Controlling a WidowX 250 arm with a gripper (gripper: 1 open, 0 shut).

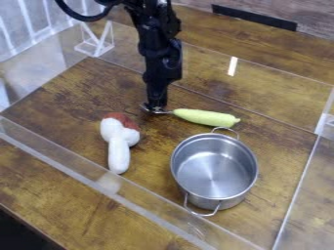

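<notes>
My black gripper (154, 105) reaches down to the table just left of a pale green corn-like item (206, 118). Its tips sit at a small metal spoon (164, 111), which they largely cover; I see nothing clearly between the fingers, which look shut. A steel pot (213, 171) with wire handles stands at the lower right. A white toy (117, 146) with a red patch lies at the lower left.
The wooden table (72, 186) has clear space at the left and at the back right. Clear transparent panels (39, 143) run along the near left and right sides.
</notes>
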